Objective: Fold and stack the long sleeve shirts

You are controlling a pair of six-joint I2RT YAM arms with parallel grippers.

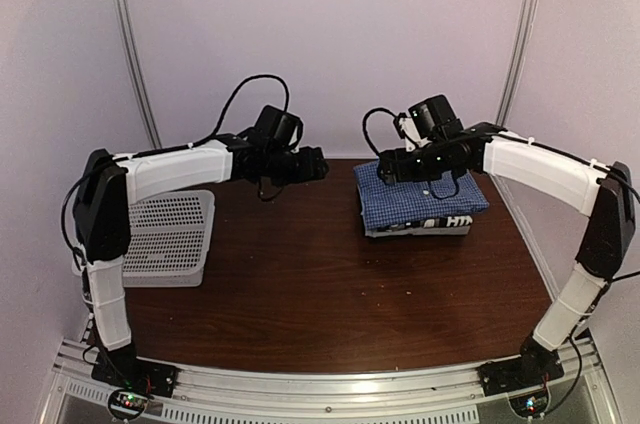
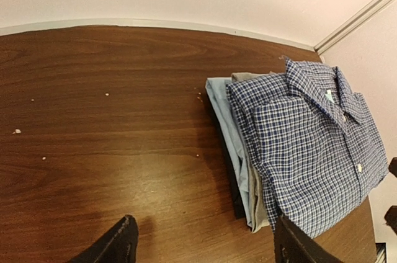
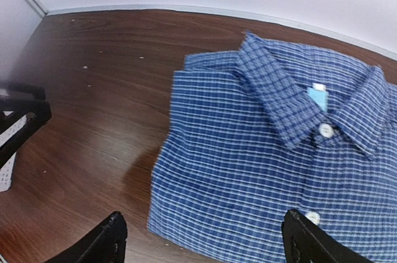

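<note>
The blue checked shirt [image 1: 410,207] lies folded, collar toward the back wall, on top of a stack of folded shirts [image 1: 425,230] at the back right. Its collar [image 3: 273,89] and buttons show in the right wrist view. Above the shirt's left part hovers my right gripper, open and holding nothing. My left gripper is open too, empty, over bare table to the left of the stack. In the left wrist view the stack's left side shows light blue and beige cloth [image 2: 239,151] below the checked shirt.
A white perforated basket [image 1: 207,234] stands at the far left, partly behind the left arm; the part that shows is empty. The middle and front of the brown table [image 1: 330,314] are clear. Walls close off the back and sides.
</note>
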